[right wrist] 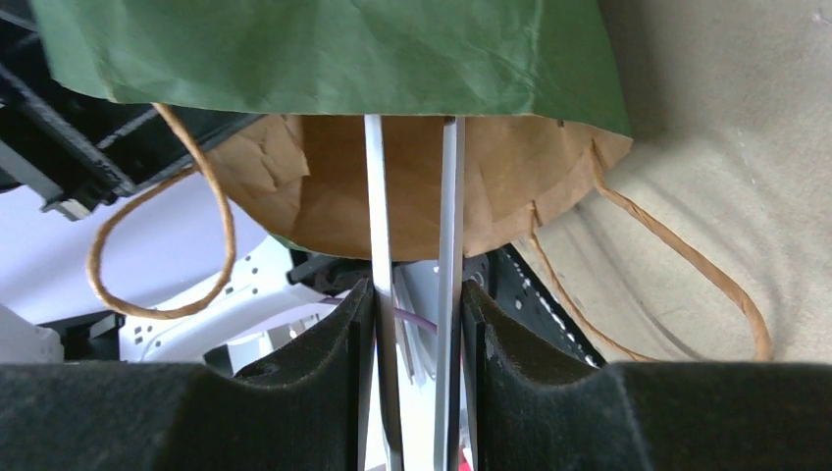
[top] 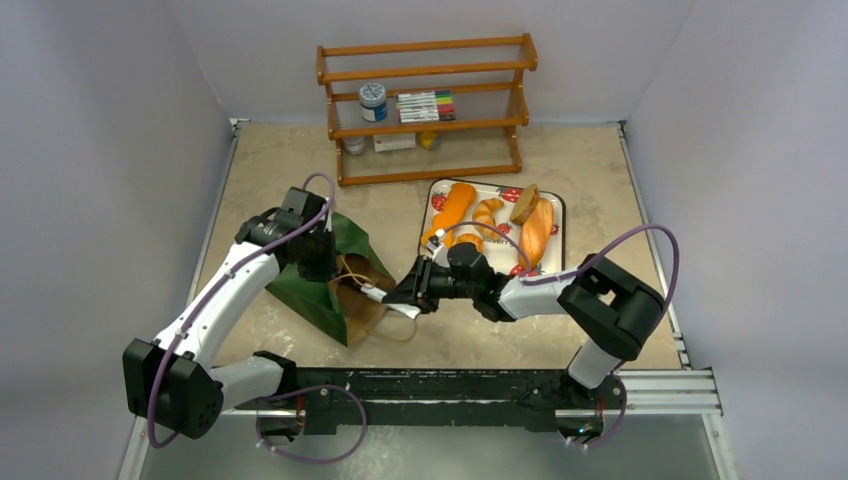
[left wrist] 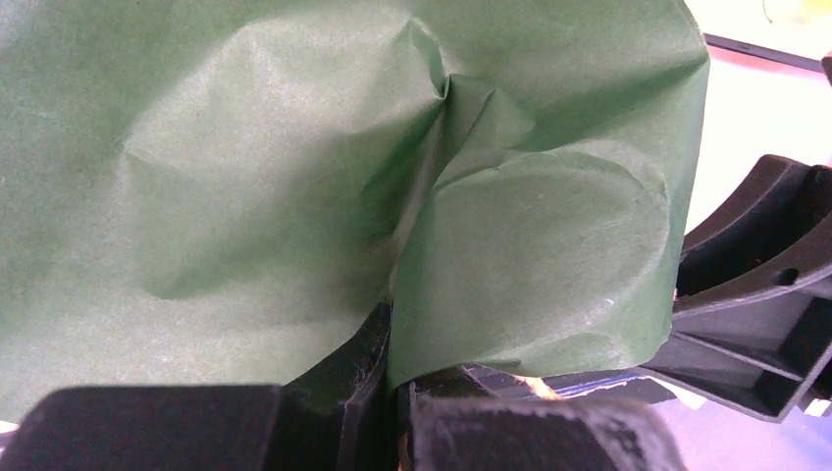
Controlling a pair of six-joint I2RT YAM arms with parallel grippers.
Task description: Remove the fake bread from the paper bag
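The green paper bag (top: 352, 237) lies on its side at left, its brown mouth (right wrist: 338, 186) facing right. In the left wrist view, my left gripper is shut on the bag's green paper, which is pinched into a fold. Long metal tongs (right wrist: 381, 235) stand between the fingers of my right gripper, their two arms apart. The tongs' far ends pass behind the bag's green edge and are hidden. From above, my right gripper (top: 408, 290) is just right of the bag mouth. No bread shows inside the bag.
A strawberry-print tray (top: 548, 265) holding several breads, among them a long loaf (top: 537, 232) and a croissant (top: 487, 212), lies behind the right arm. Rope handles (right wrist: 687, 257) loop out near the bag mouth. A wooden rack (top: 430, 180) stands at the back.
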